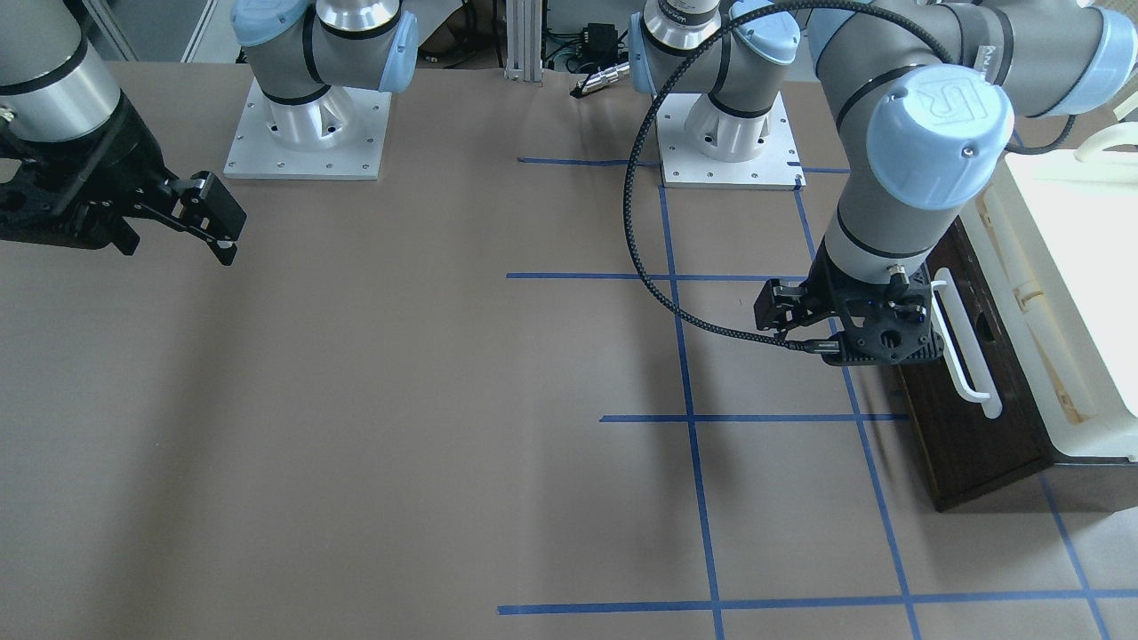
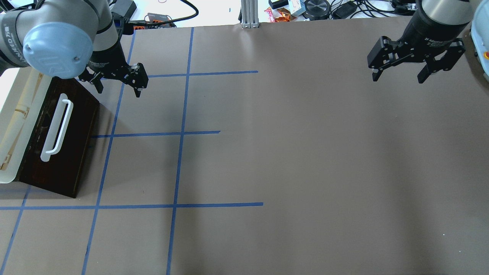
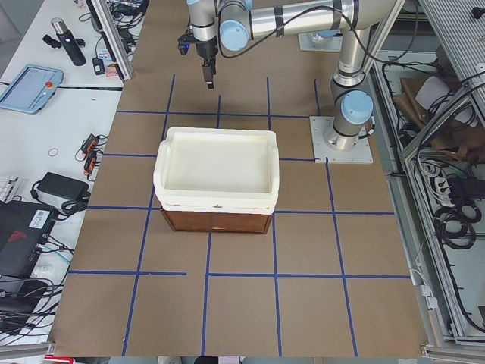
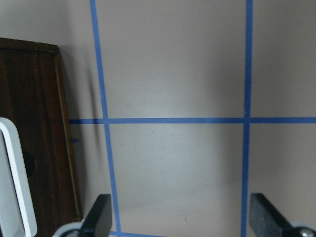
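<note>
A dark wooden box (image 2: 68, 156) with a white horizontal handle (image 1: 965, 352) on its front carries a white tray (image 3: 216, 168). My gripper (image 2: 118, 91) hangs beside the box's handle side, over the taped floor, its two fingers spread open with nothing between them. In the left wrist view the box's edge and handle (image 4: 19, 177) lie at the left, and bare taped floor fills the space between the fingers.
A second black gripper (image 2: 399, 77) hangs at the opposite side, apart from the box. The floor between, marked with a blue tape grid (image 1: 693, 448), is clear. Other arm bases (image 1: 725, 160) stand at the back.
</note>
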